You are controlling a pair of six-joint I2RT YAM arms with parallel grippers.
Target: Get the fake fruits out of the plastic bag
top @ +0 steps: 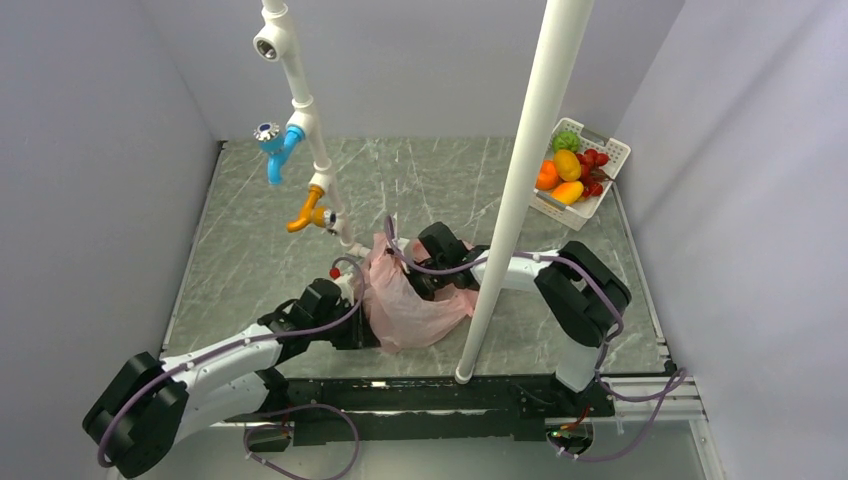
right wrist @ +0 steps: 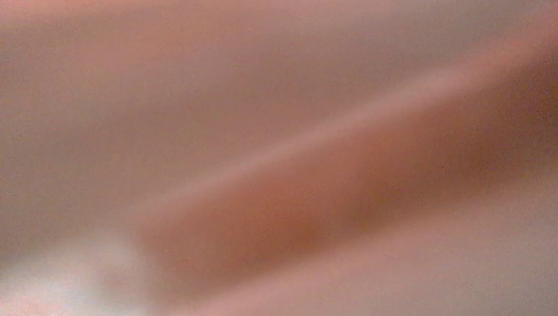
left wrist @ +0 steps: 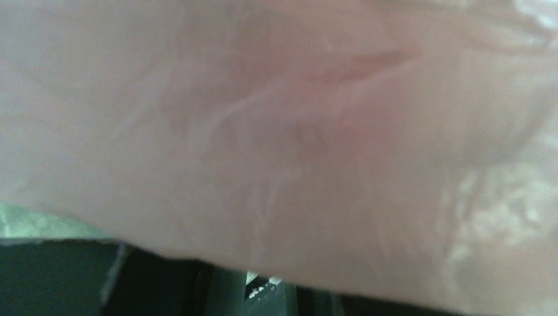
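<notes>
A translucent pink plastic bag (top: 420, 315) lies crumpled on the counter between my grippers. My left gripper (top: 360, 330) is at the bag's left side, shut on its plastic; the left wrist view is mostly filled by that film (left wrist: 276, 125). My right gripper (top: 420, 280) reaches into the upper part of the bag, its fingertips largely hidden; the right wrist view shows only blurred pink (right wrist: 276, 92), so whether it is open or shut is not visible. Fruits inside the bag cannot be made out.
A white basket (top: 550, 210) of fruit and vegetables stands at back right. A white pipe with blue and orange taps (top: 300, 215) and a tall vertical white pipe (top: 515, 200) flank the bag. The counter's left side is clear.
</notes>
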